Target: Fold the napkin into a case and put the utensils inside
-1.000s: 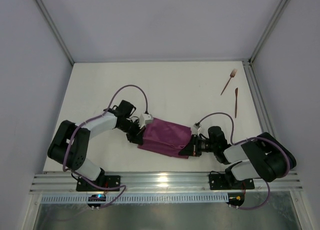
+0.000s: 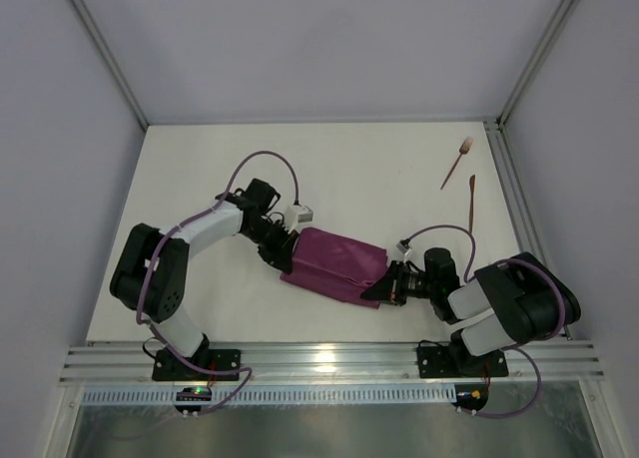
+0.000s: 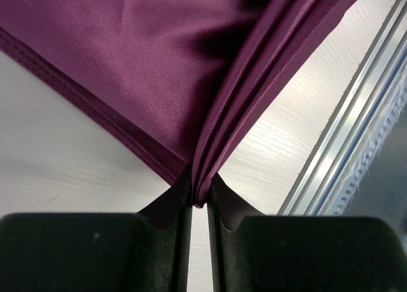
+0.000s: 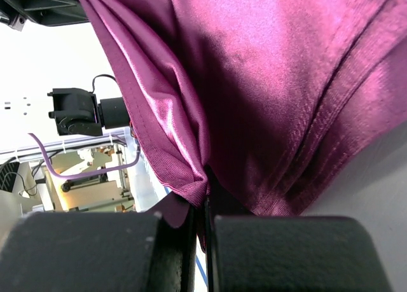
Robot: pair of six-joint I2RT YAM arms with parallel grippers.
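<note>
The purple napkin (image 2: 344,250) is folded over into a long band, its near edge stretched between my two grippers. At the left end, my left gripper (image 2: 285,265) pinches a gathered corner; in the left wrist view the pleated cloth (image 3: 251,82) runs down between its fingertips. My right gripper (image 2: 373,295) is shut on the opposite end, with bunched napkin (image 4: 168,107) between its fingers in the right wrist view. A brown fork (image 2: 460,159) and a thin brown knife (image 2: 472,204) lie apart from the cloth at the table's right side.
The white table (image 2: 329,169) is clear behind and to the left of the napkin. A metal rail (image 2: 319,356) runs along the front edge, close to the cloth. Walls enclose the back and both sides.
The left gripper moved slightly right and away from the front edge. The right one has shifted slightly right. The napkin moved along with them; the utensils are still.
</note>
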